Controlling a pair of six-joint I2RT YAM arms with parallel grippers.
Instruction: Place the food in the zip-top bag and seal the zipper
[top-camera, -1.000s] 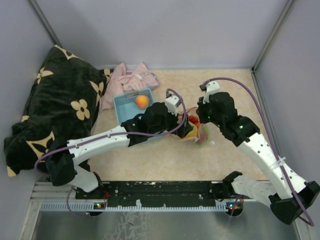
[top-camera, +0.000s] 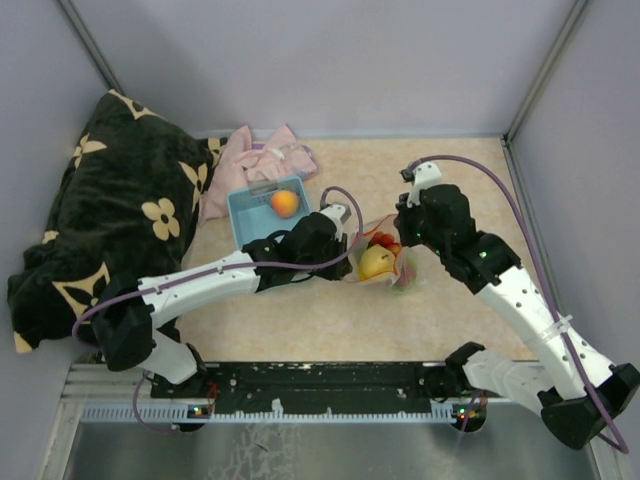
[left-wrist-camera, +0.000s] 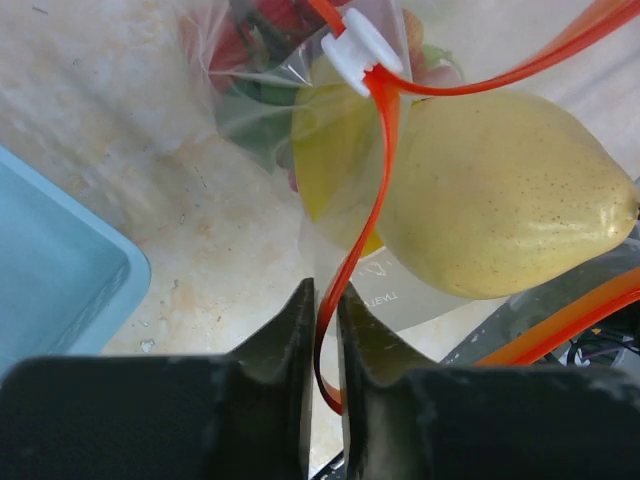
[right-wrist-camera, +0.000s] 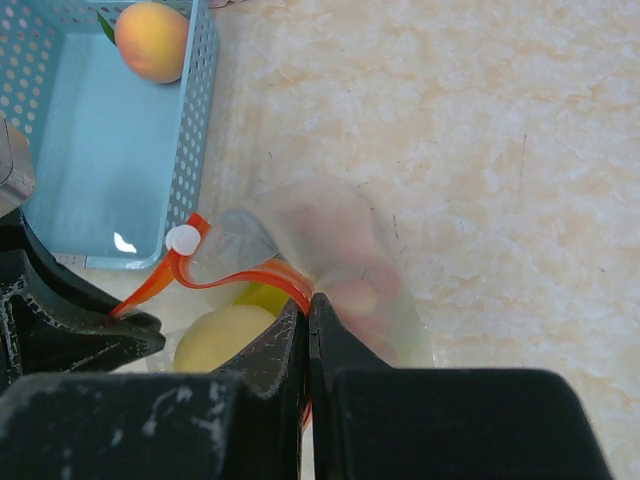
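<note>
The zip top bag (top-camera: 357, 270) stands open, holding a pear (left-wrist-camera: 500, 195), red fruit (top-camera: 384, 240) and greens, with an orange zipper and white slider (left-wrist-camera: 360, 50). My left gripper is at the bag's left side, the orange zipper strip between its nearly closed fingertips; whether it grips firmly I cannot tell. My right gripper is shut on the bag's zipper edge at the right.
A blue basket (top-camera: 243, 225) with a peach (top-camera: 284, 203) stands left of the bag. Pink cloth (top-camera: 240, 165) lies behind it, a dark patterned cushion (top-camera: 110, 210) far left. The table's right part is clear.
My left gripper moved leftward from over the bag to the bag's left edge. The right arm stayed still.
</note>
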